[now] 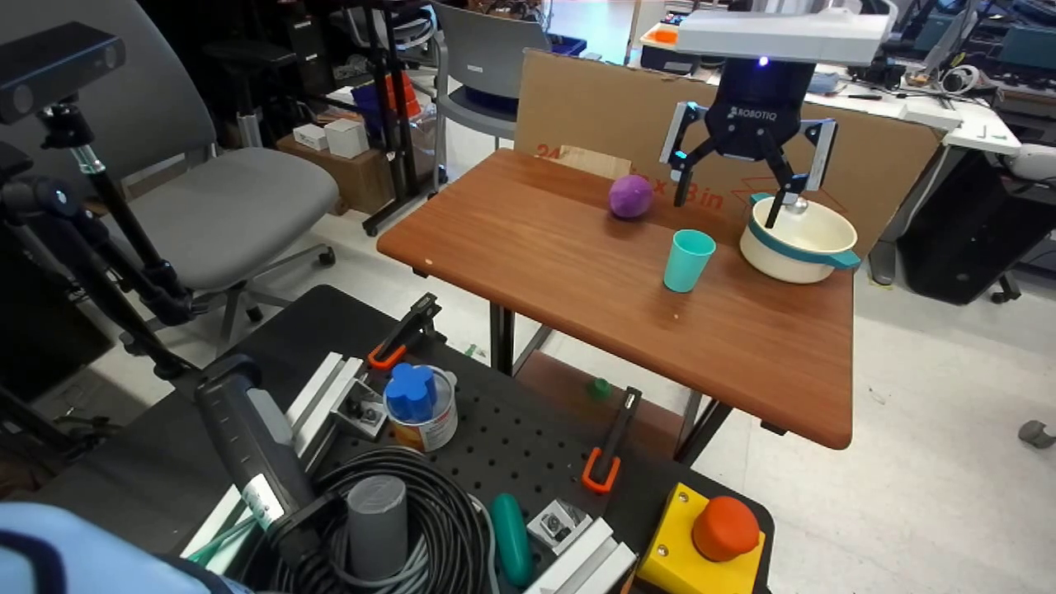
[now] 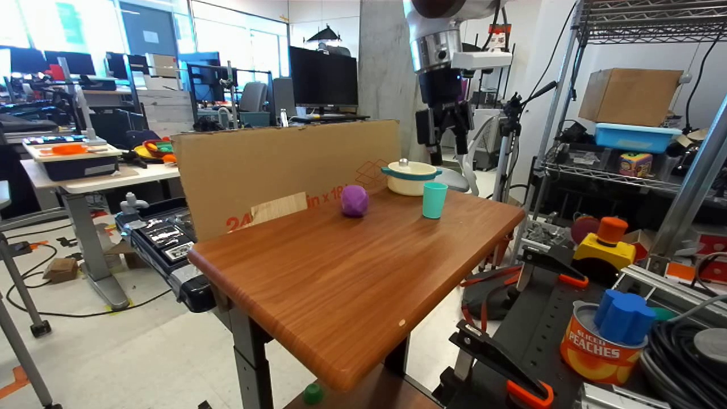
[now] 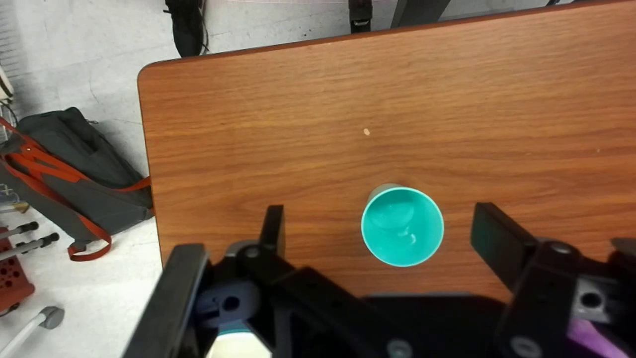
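My gripper (image 1: 728, 209) is open above the back right of the table, with nothing between its fingers. Below it an empty teal cup (image 1: 689, 259) stands upright on the wooden table. From the wrist camera the cup (image 3: 402, 226) appears between the two spread fingers, its open mouth facing up. A cream pot (image 1: 797, 242) with a teal band, teal handles and its lid on sits to the right of the cup. Toward the back edge rests a purple ball-like object (image 2: 354, 201). The gripper (image 2: 446, 153) hangs higher than the cup and apart from it.
A cardboard panel (image 1: 594, 109) stands upright along the table's back edge. The left and front of the table (image 2: 327, 272) are bare. A separate black bench with clamps (image 1: 609, 445), a peach can (image 1: 426, 407) and a red stop button (image 1: 728, 528) lies nearer the camera.
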